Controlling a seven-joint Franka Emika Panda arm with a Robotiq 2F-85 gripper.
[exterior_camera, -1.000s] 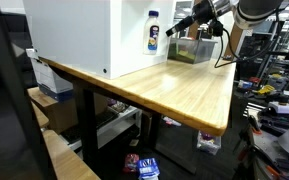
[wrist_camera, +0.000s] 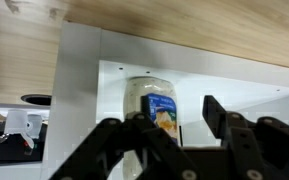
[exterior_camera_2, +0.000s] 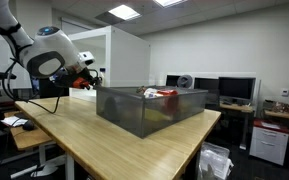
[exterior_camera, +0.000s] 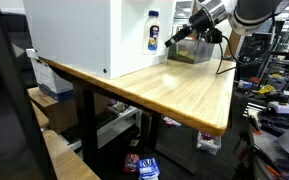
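A bottle with a blue cap and a blue-and-white label point(exterior_camera: 151, 32) is beside the white box-like structure on the wooden table. In the wrist view, the bottle point(wrist_camera: 163, 108) appears in the space between my fingers, against a white surface. My gripper is open. One dark fingertip point(wrist_camera: 111, 135) overlaps the bottle's left edge in that view, while the other stands clear to its right. Whether either finger touches the bottle cannot be told. In exterior view 2 the arm leans over the table, and the bottle does not show clearly.
A grey open bin point(exterior_camera_2: 139, 113) with items inside stands on the table point(exterior_camera_2: 76, 140). Beside the bottle rises the tall white structure point(exterior_camera: 82, 38), a close obstacle. The table's near stretch in exterior view 1 is bare.
The arm has shifted slightly in exterior view 1, and its gripper end is a little lower. The bottle stays in the same place.
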